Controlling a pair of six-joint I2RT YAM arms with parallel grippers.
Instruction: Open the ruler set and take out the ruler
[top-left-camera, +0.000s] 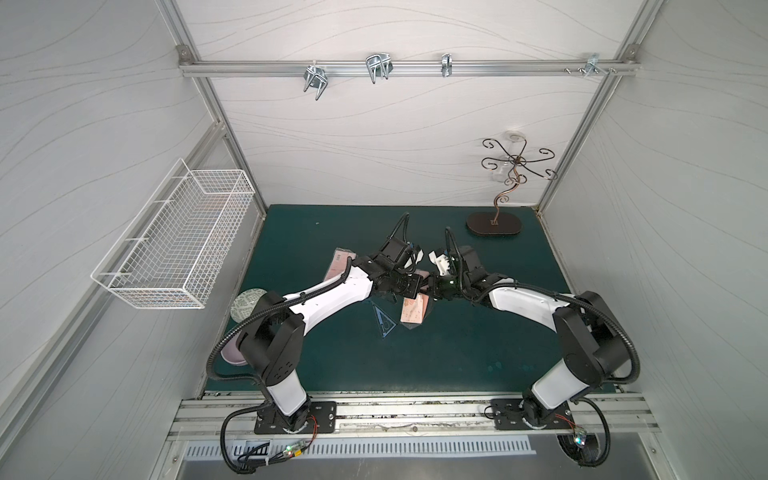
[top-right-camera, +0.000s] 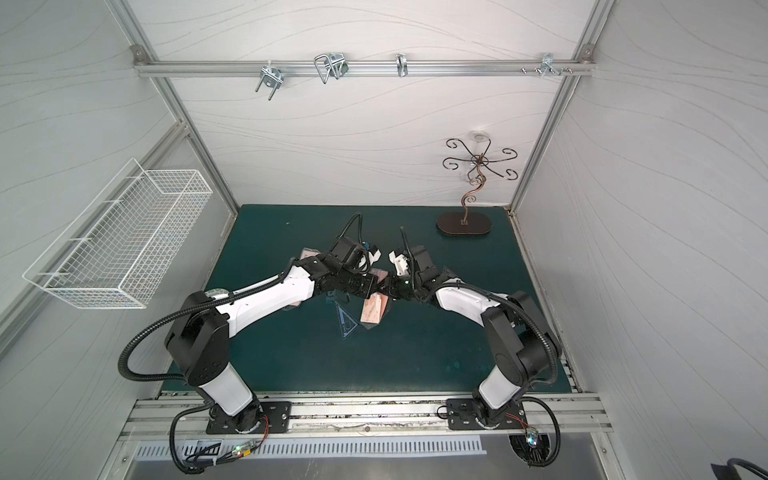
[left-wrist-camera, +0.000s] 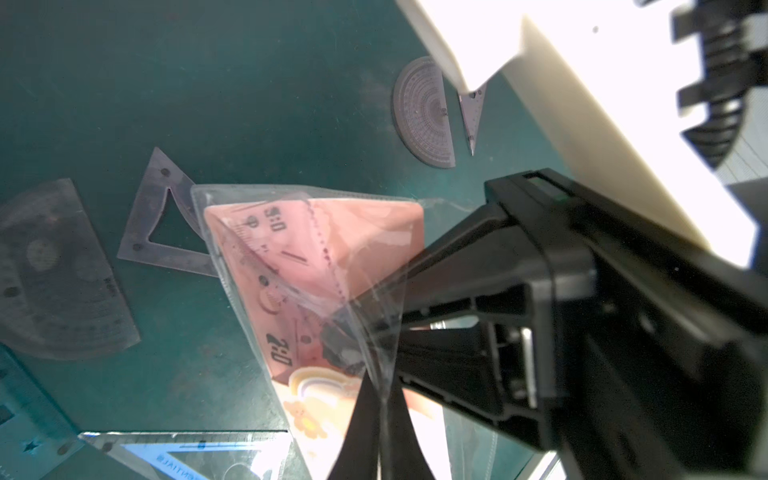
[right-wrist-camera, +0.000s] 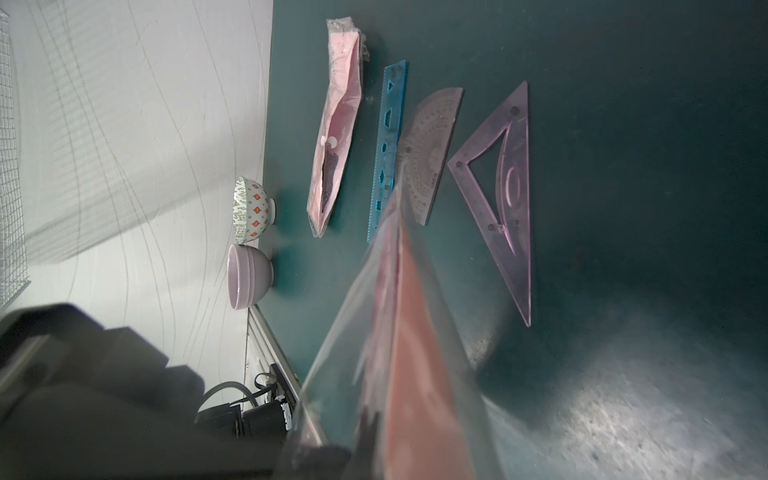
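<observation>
A clear plastic pouch with a pink printed card is held up between my two grippers in the left wrist view. My left gripper is shut on the pouch's thin film. From the right my right gripper reaches in, its tips shut on the film. The pouch rises edge-on in the right wrist view; its far side is hidden. Loose on the table lie a teal ruler, a large protractor, a purple triangle, a clear-and-blue triangle, a small protractor and a small clear triangle.
Another pink pouch lies near the ruler. A patterned bowl and a lilac bowl stand at the table's left side. A metal stand is at the back right. The right part of the green table is free.
</observation>
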